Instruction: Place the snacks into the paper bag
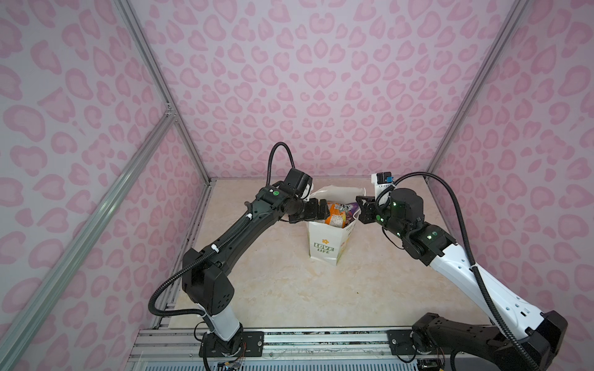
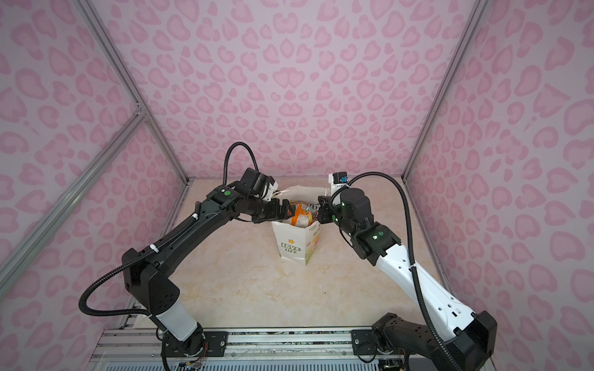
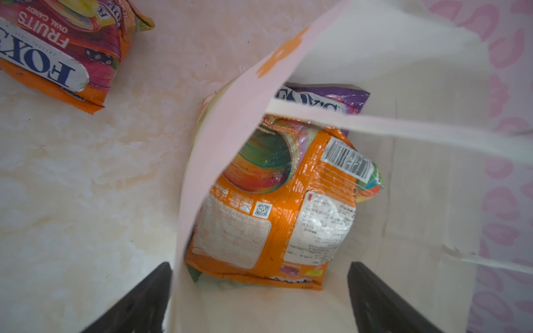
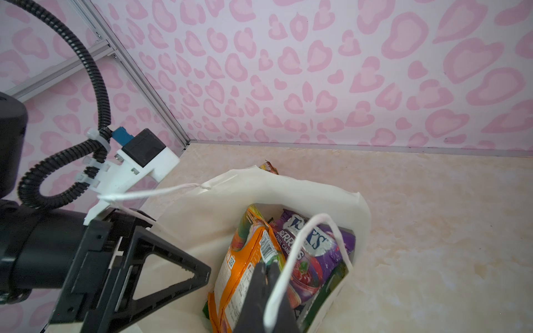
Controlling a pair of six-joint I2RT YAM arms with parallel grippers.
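The white paper bag (image 1: 323, 249) stands open in the middle of the table. Inside it, in the left wrist view, lies an orange candy packet (image 3: 302, 222) with a purple packet (image 3: 316, 97) partly behind it. My left gripper (image 1: 321, 209) is open at the left of the bag's mouth, its fingers (image 3: 383, 302) spread and the orange packet lying beyond them. At the bag's right rim, my right gripper is shut; a white handle (image 4: 288, 266) crosses in front of its fingers, and I cannot tell if it is pinched. Another candy packet (image 3: 66, 50) lies on the table outside the bag.
Behind the bag rim in the right wrist view, a small part of that outside packet (image 4: 269, 167) shows. A second cord handle (image 4: 161, 191) stretches toward the left arm. The table (image 1: 260, 278) is clear in front and to both sides of the bag.
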